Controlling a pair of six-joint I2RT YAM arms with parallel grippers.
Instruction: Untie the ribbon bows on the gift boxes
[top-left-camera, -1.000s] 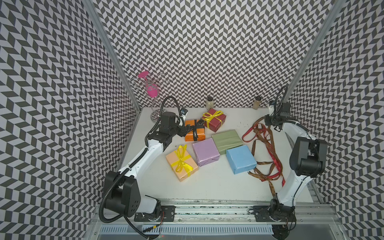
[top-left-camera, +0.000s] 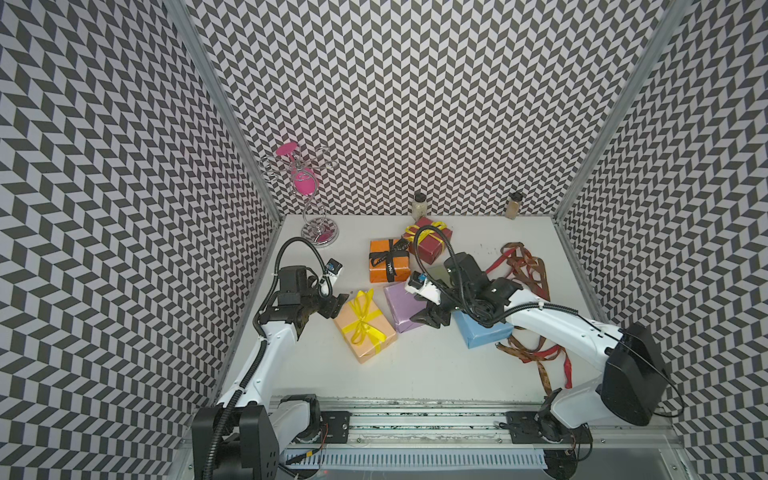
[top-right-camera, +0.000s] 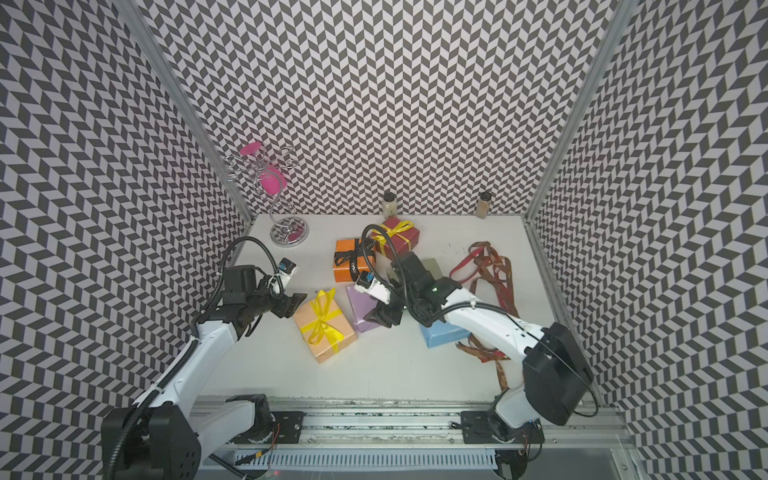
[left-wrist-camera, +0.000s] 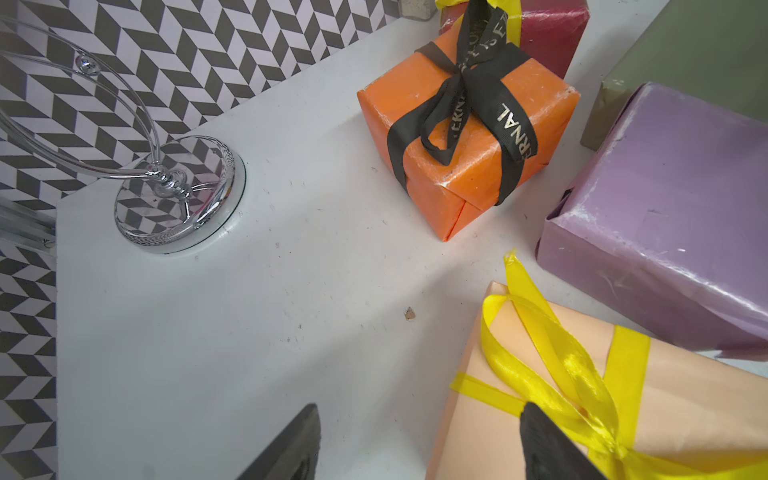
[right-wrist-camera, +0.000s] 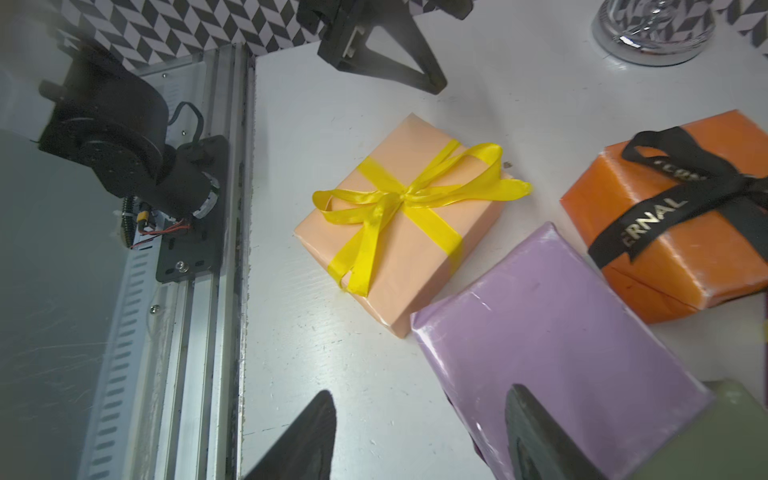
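Observation:
Yellow ribbon is tied in a bow (left-wrist-camera: 588, 392) on the peach box (top-left-camera: 376, 340). Left of it, my left gripper is open and empty, one finger overlapping the box's edge in the left wrist view. My right gripper has its fingers apart with nothing between; from above it shows over the purple box (right-wrist-camera: 552, 352). A black printed bow (left-wrist-camera: 464, 88) sits on the orange box (top-left-camera: 379, 270). Behind that, the red box (top-left-camera: 434, 246) carries a yellow bow (top-right-camera: 396, 229). No ribbon shows on the visible part of the blue box (top-left-camera: 482, 332).
Loose brown ribbons (top-left-camera: 537, 276) and red ribbon (top-left-camera: 568, 372) lie on the right. The green box (left-wrist-camera: 696, 64) is partly hidden by my right arm. A chrome stand (left-wrist-camera: 184, 196) is at the back left; two small bottles (top-left-camera: 420, 206) stand behind. The front table strip is clear.
My right arm has swung from the ribbon pile at the right to the purple box. My left gripper has moved from the orange box towards the front left, beside the peach box.

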